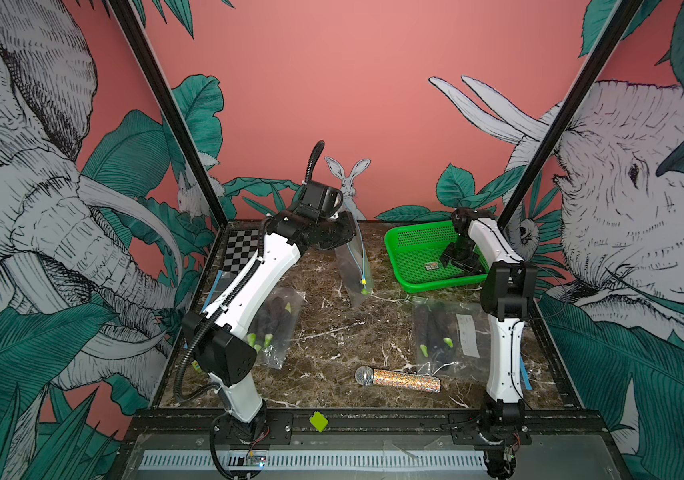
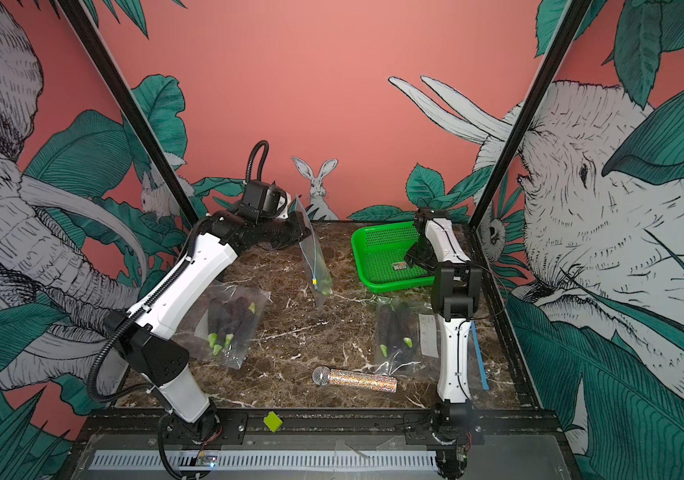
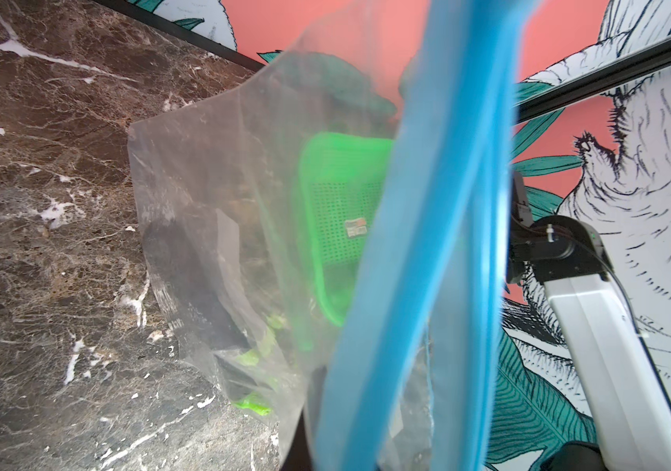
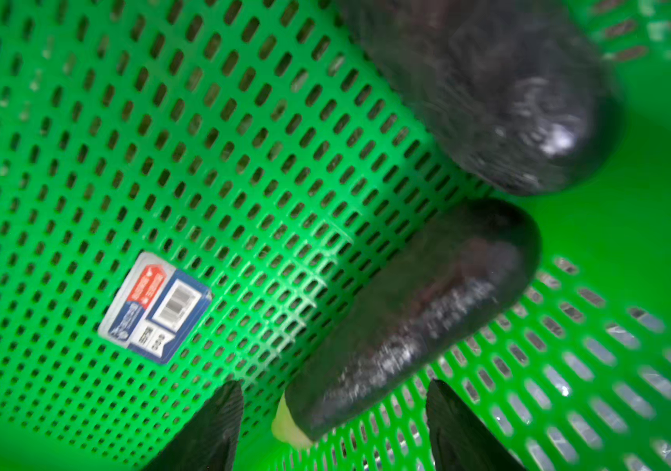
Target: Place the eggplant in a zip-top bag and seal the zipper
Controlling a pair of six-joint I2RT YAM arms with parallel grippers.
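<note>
My left gripper (image 1: 342, 233) holds up a zip top bag (image 1: 354, 268) by its blue zipper top in the centre back; in the left wrist view the blue zipper (image 3: 406, 267) fills much of the picture, with dark, green-stemmed contents low in the bag. Its fingers are mostly hidden. My right gripper is inside the green basket (image 1: 406, 280), its fingers apart with nothing held, over an eggplant (image 4: 406, 314) with a pale green stem end. A second eggplant (image 4: 492, 94) lies beside it.
Bags of eggplants (image 1: 274, 328) lie front left and front right (image 2: 394, 332). A glittery tube (image 1: 406, 381) with a round grey end lies at the front middle. The middle of the table has some free room.
</note>
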